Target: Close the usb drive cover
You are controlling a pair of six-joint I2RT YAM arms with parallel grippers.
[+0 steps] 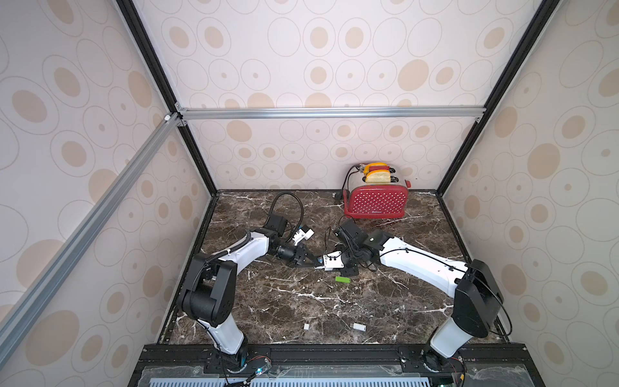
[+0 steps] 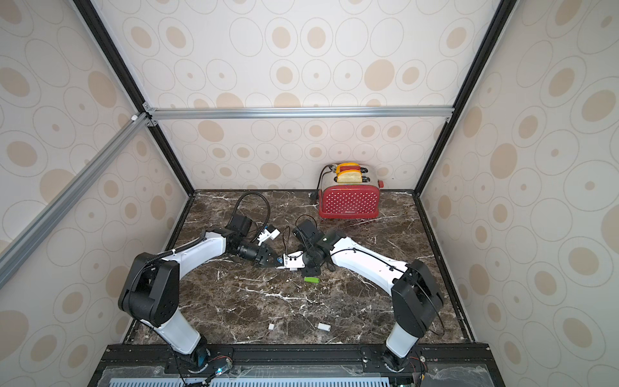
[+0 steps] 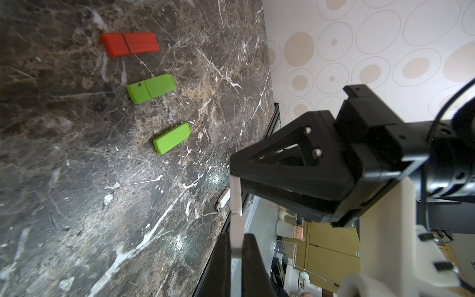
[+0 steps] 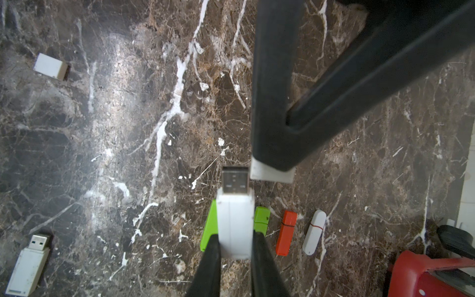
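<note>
A white USB drive (image 4: 236, 222), its metal plug bare, is held between the fingers of my right gripper, which is shut on its body. My left gripper is shut, and a pale cover (image 3: 237, 230) stands out from its fingertips. From the right wrist, the white cover (image 4: 271, 170) shows at the tip of a left finger, just to the right of the plug and apart from it in that view. Both grippers meet above the middle of the table, the left one (image 1: 313, 261) close to the right one (image 1: 325, 261). How far the two parts differ in depth is unclear.
Beneath lie a green cap-less-looking piece (image 4: 210, 225), a green drive (image 4: 261, 219), a red drive (image 4: 286, 232) and a white drive (image 4: 314, 232). Near the front edge are a small white piece (image 1: 306, 326) and an open white drive (image 1: 359, 327). A red toaster (image 1: 376, 202) stands at the back.
</note>
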